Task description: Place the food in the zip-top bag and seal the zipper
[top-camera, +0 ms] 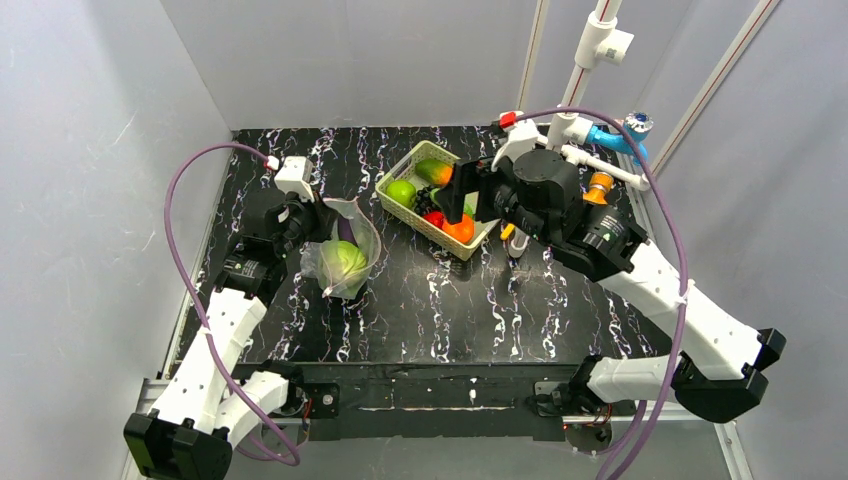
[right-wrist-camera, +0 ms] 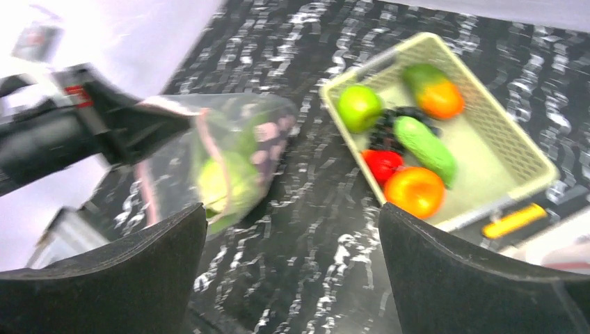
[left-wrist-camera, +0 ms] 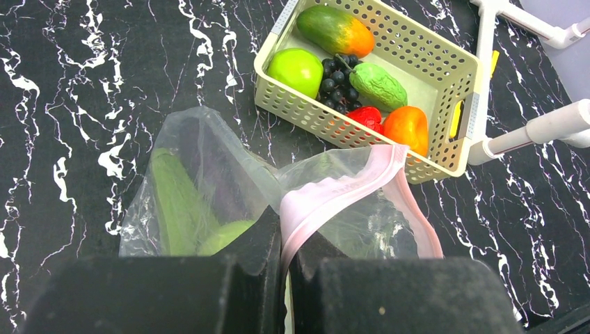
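The clear zip top bag [left-wrist-camera: 202, 132] has a pink zip edge, and my left gripper is shut on that edge. Its mouth gapes on the right side. Inside lie a green cabbage [top-camera: 344, 258], a long green vegetable [left-wrist-camera: 170, 202] and something dark purple [top-camera: 346, 231]. My right gripper is wide open and empty, hanging over the near side of the perforated basket [left-wrist-camera: 445, 66]. In the basket sit a mango [left-wrist-camera: 334, 29], a green apple [left-wrist-camera: 295, 70], dark grapes [left-wrist-camera: 339, 83], a green bumpy vegetable [left-wrist-camera: 378, 86], a red pepper [left-wrist-camera: 365, 117] and an orange fruit [left-wrist-camera: 406, 129].
White pipes with a blue tap [top-camera: 615, 140] and an orange tap [top-camera: 597, 187] stand at the back right, close to the right arm. A yellow item [right-wrist-camera: 515, 220] lies beside the basket. The front of the dark marbled counter [top-camera: 450, 320] is clear.
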